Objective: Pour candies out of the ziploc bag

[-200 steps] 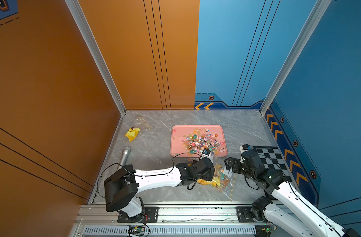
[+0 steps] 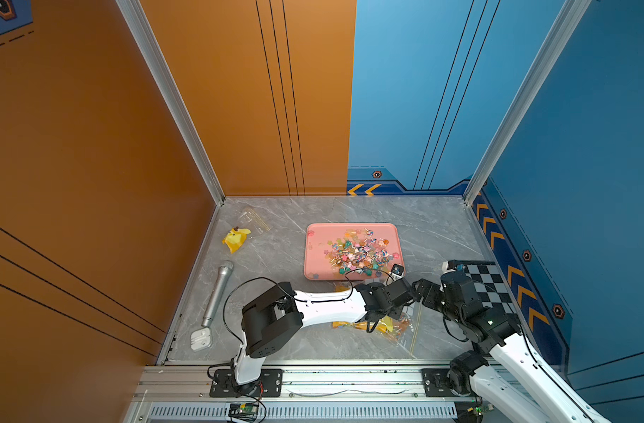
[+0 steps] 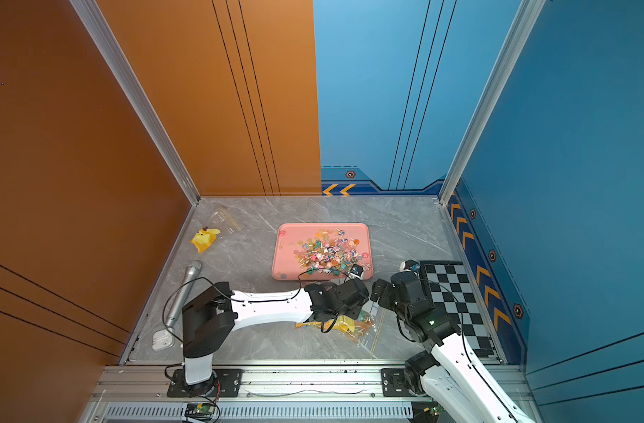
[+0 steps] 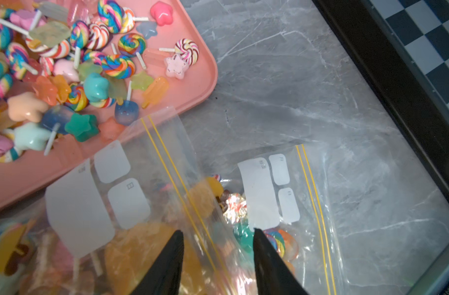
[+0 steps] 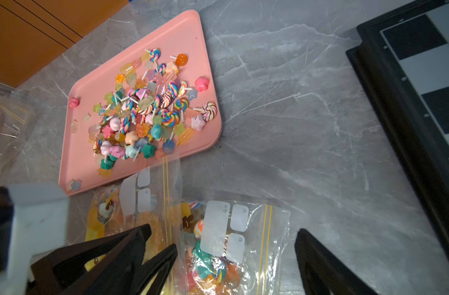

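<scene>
Two clear ziploc bags lie overlapping in front of the pink tray. The nearer-left bag (image 4: 118,189) overlaps the tray's corner, with yellow and brown candies inside; the other bag (image 4: 263,191) holds colourful candies and has its yellow seal strip toward the right. My left gripper is over them, its fingers partly apart and nothing visibly pinched. My right gripper is open above the right-hand bag, its right finger (image 5: 327,268) past the seal. The arms partly cover the bags in the top views.
The pink tray (image 2: 315,232) bears a heap of loose candies. A black-edged checkerboard (image 3: 452,289) stands at the right. A yellow bag (image 2: 236,239), a clear bag (image 2: 255,220) and a silver microphone (image 2: 216,294) lie left. Both grippers are close together.
My left arm has moved right, toward the right gripper and over the bags. My right arm has shifted slightly right. The tray and its candies look the same.
</scene>
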